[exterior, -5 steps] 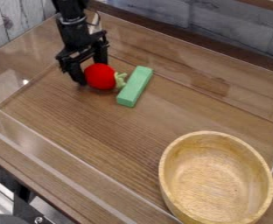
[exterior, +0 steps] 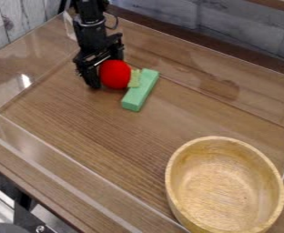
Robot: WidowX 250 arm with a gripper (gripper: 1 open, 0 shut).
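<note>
The black gripper (exterior: 98, 64) reaches down from the top and sits around the back and left of a red strawberry-like object (exterior: 116, 75) with a pale green top. Its fingers are dark and partly hidden by the red object, so their opening is unclear. A green block (exterior: 139, 90) lies just right of the red object.
A large pale yellow bowl (exterior: 225, 185) stands at the front right. The wooden table (exterior: 96, 155) is clear in the middle and left. Walls edge the back left and back right.
The gripper was further left a second ago; it is now further right, around the red object. The red object sits slightly further right than about a second ago.
</note>
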